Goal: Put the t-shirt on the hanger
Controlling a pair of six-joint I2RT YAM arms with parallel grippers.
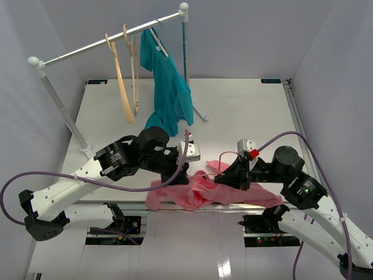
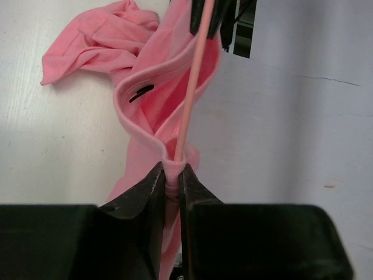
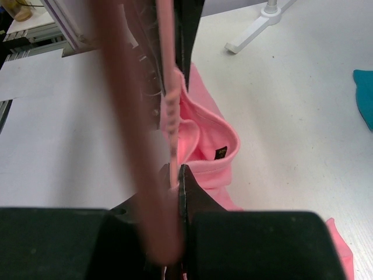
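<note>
The pink T-shirt [image 1: 204, 195] lies bunched along the front of the white table, its collar lifted between my grippers. A pink hanger [image 2: 192, 87] runs from one gripper to the other into the collar. My left gripper [image 1: 185, 178] is shut on the shirt's collar around the hanger's end. My right gripper [image 1: 224, 178] is shut on the pink hanger, whose hook rises blurred close to the right wrist camera.
A rail [image 1: 145, 26] at the back left holds several wooden hangers [image 1: 122, 93] and a teal shirt [image 1: 169, 93]. The table [image 1: 245, 116] is clear at the back right.
</note>
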